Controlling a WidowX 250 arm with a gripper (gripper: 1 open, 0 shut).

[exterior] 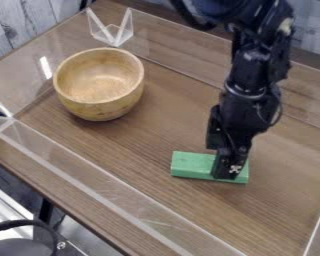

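My black gripper [230,158] points down from the top right, its fingers over a green rectangular block [195,166] lying on the wooden table [123,190]. The fingertips are low at the block's right part; the dark fingers blend together, so I cannot see clearly what is between them.
A round wooden bowl [100,105] stands at the left. A small clear angular object [109,30] is at the back left. The table's left and front edge runs along the lower left, with cables beyond it. The right side of the table is clear.
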